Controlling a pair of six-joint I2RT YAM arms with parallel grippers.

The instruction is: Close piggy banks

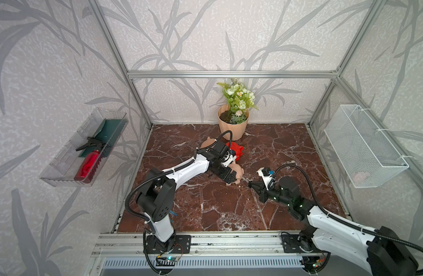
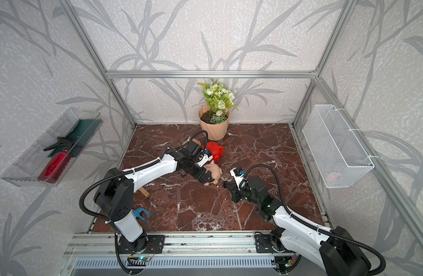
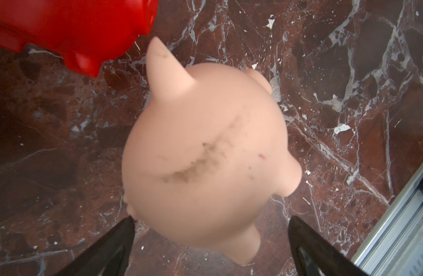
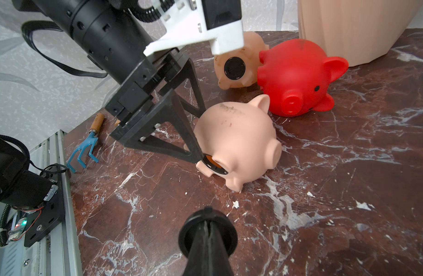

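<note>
A pale pink piggy bank (image 4: 241, 135) stands at mid-table, tilted. Beside my left finger, its round hole (image 4: 214, 164) shows a black rim with orange inside. My left gripper is open, its fingers spread on either side of the pink bank's lower part. In the right wrist view one left fingertip is right by the hole. My right gripper (image 1: 249, 184) is shut in front of the bank, with a round black plug (image 4: 188, 234) at its fingertips. Behind stand a red piggy bank (image 4: 298, 76) and a tan one (image 4: 248, 55), whose round opening is covered in black.
A flowerpot (image 1: 232, 127) stands at the back behind the banks. A blue hand rake (image 4: 86, 149) lies at the left. A wall tray (image 1: 85, 147) and a white wire basket (image 1: 365, 145) hang at the sides. The table's right half is mostly clear.
</note>
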